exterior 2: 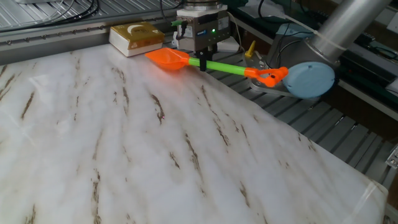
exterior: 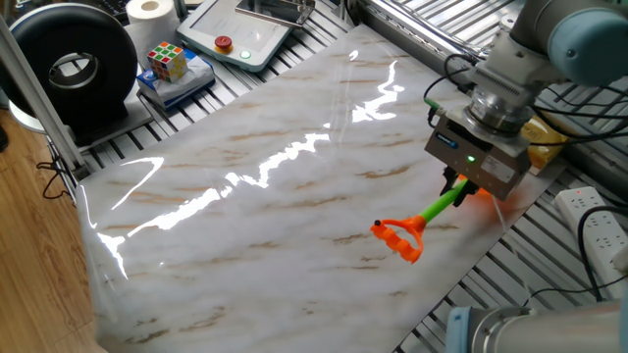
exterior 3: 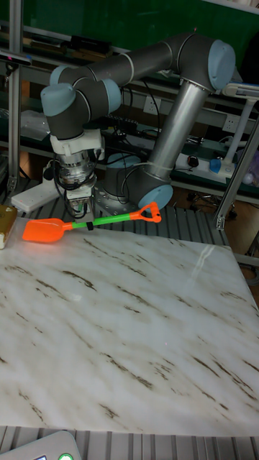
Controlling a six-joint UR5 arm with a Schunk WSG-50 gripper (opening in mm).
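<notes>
A toy shovel with a green shaft (exterior: 441, 203), an orange handle (exterior: 401, 238) and an orange blade (exterior 2: 167, 59) is held near the table's edge. Around the shaft, close to the blade, my gripper (exterior: 460, 188) is shut, its dark fingers (exterior 2: 203, 63) gripping it from above. In exterior view 3 the shovel (exterior 3: 113, 219) lies nearly level, blade to the left and handle to the right, slightly raised. The blade is mostly hidden behind the gripper in exterior view 1. Whether the blade touches the marble-patterned tabletop (exterior: 255, 226) I cannot tell.
Close to the blade stands a yellow-and-white box (exterior 2: 136, 38). A power strip (exterior: 595, 227) is beside the table. A Rubik's cube (exterior: 168, 62), a tablet-like device (exterior: 235, 34) and a paper roll (exterior: 152, 18) sit off the far edge. Most of the tabletop is bare.
</notes>
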